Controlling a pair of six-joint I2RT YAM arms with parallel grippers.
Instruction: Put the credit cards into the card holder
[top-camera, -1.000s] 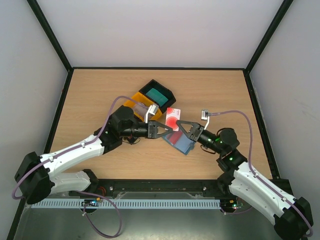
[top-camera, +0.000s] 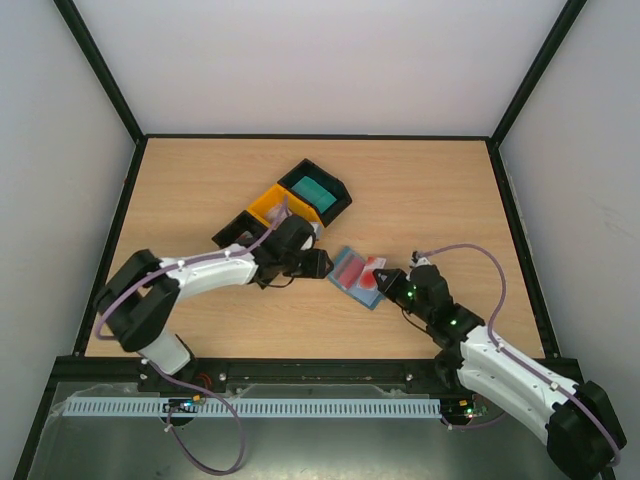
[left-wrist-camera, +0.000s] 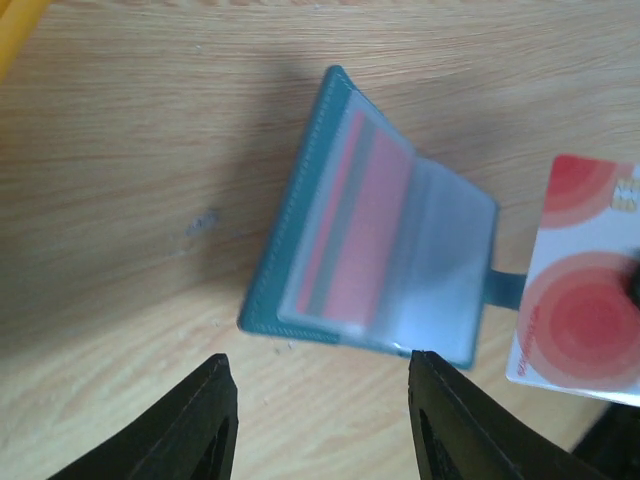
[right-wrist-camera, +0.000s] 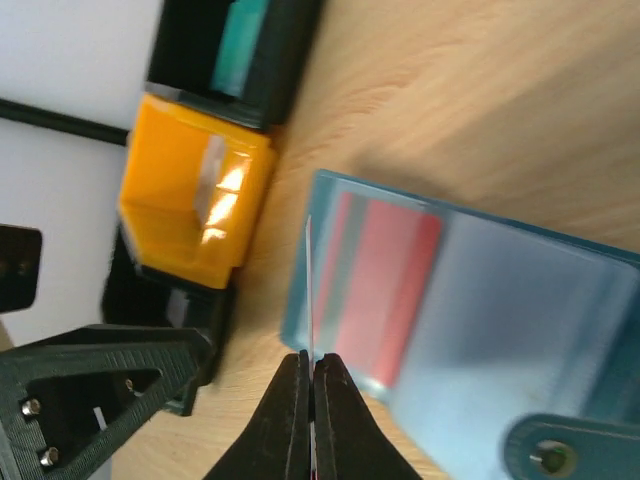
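Observation:
A white credit card (left-wrist-camera: 580, 320) with red circles is pinched in my right gripper (top-camera: 384, 279), whose fingers are shut on it. Seen edge-on in the right wrist view, the card (right-wrist-camera: 310, 290) is a thin upright line. The blue card holder (left-wrist-camera: 450, 250) lies spread on the table, a pink card (left-wrist-camera: 375, 225) showing in its left side; the held card is right of the holder's clear pocket in the left wrist view. My left gripper stands open and empty, its fingers apart near the holder's left edge.
Three joined bins stand behind the left arm: a black bin (top-camera: 337, 195) with teal contents, a yellow bin (top-camera: 262, 203) and another black bin (top-camera: 229, 229). The table (top-camera: 440, 200) is clear at the back right.
The card passed from my left gripper to my right. Both grippers have turned downward over the last second, the card now lower and further right in the top view.

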